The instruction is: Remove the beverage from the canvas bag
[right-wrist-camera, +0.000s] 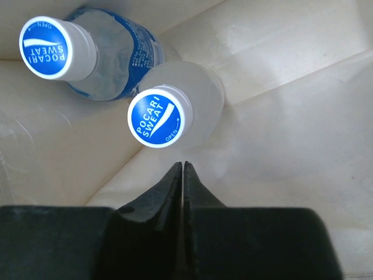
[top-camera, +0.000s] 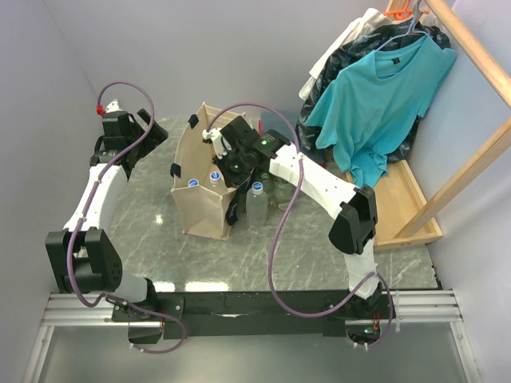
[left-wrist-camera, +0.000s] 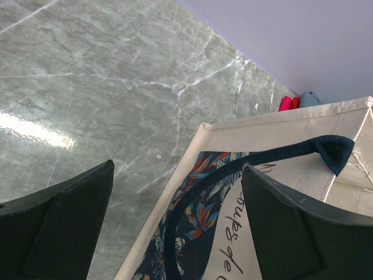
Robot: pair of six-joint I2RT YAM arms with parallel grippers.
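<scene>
The beige canvas bag (top-camera: 200, 215) stands mid-table. Inside it are two Pocari Sweat bottles, their blue-and-white caps (right-wrist-camera: 156, 119) facing up in the right wrist view. My right gripper is down inside the bag, shut with nothing between its fingers, just beside the nearer bottle. My left gripper (top-camera: 150, 126) hangs left of the bag, open; its wrist view shows the bag's printed side (left-wrist-camera: 195, 227) between its wide-spread fingers, apparently below them.
A clear bottle (top-camera: 256, 209) and other bottles stand right of the bag. A wooden rack (top-camera: 419, 222) with hung shirts fills the right. The marble table (top-camera: 152, 223) is bare at front left.
</scene>
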